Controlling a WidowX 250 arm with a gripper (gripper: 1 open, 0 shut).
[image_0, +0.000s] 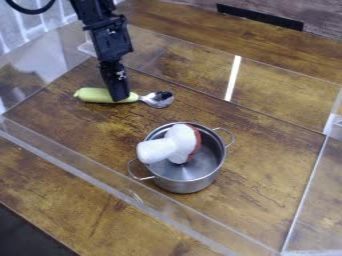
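My black gripper (118, 88) reaches down from the top left, its tips just over a long pale yellow-green object (95, 95) lying on the wooden table; whether it touches that object I cannot tell. The fingers look shut, with nothing clearly between them. A metal spoon (155, 99) lies beside the green object, its handle partly hidden near the gripper. Lower down stands a steel pot (185, 177) with two handles, holding a white object (162, 149) that sticks over its rim and something reddish behind it.
Clear low walls edge the work area, including a panel (307, 200) at the right. The wooden table (80, 170) is clear left of the pot and at the upper right. A dark strip (259, 18) lies at the back.
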